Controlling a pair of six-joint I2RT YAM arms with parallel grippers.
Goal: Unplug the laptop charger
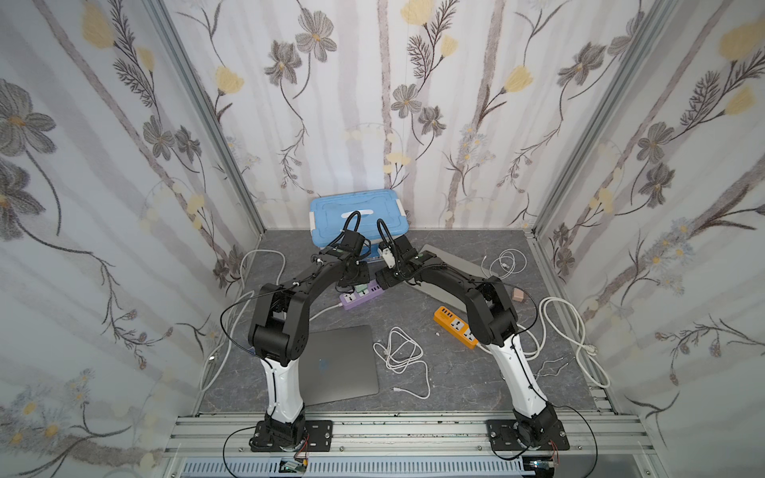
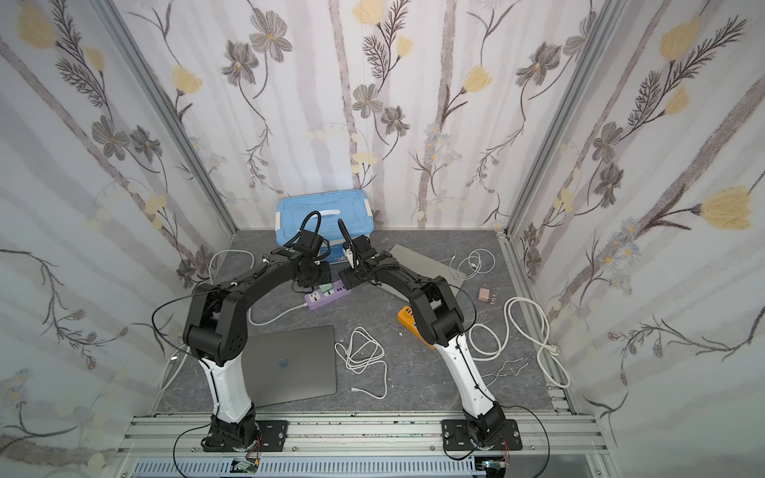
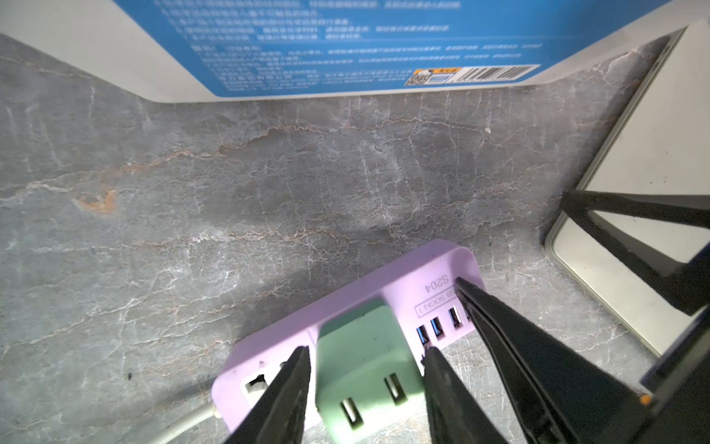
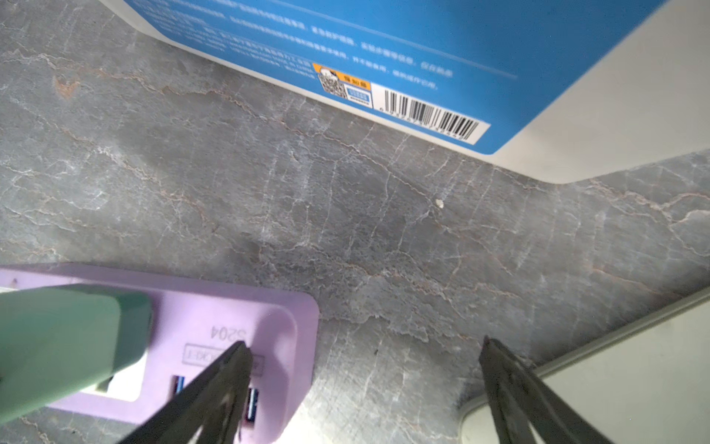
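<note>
A mint-green charger is plugged into the lilac power strip at the middle back. My left gripper hangs over it with its two fingers parted, one on either side of the charger; whether they touch it is not clear. My right gripper is open at the strip's USB end, one finger over the lilac body and the other out toward a silver laptop, nothing held. In the top views both grippers hide much of the strip.
A blue lidded box stands behind. A silver laptop lies to the right, a grey laptop at front left. An orange power strip, a pink adapter and white cables lie around.
</note>
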